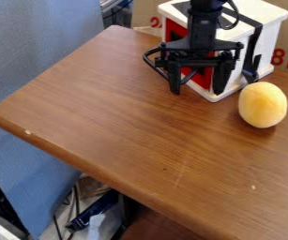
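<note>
My black gripper (194, 67) is at the top centre of the view, in front of a white box (260, 19) with a red front (173, 29). It hides much of that red face. Its fingers are open and do not hold anything. A pale yellow-orange, egg-shaped object (263, 105) rests on the wooden table to the right of the gripper, apart from it.
The wooden table (121, 131) is bare across its left and front parts. Cardboard (286, 54) stands behind the white box. A blue-grey panel (27, 75) runs along the left, with cables and clutter below the table's edge.
</note>
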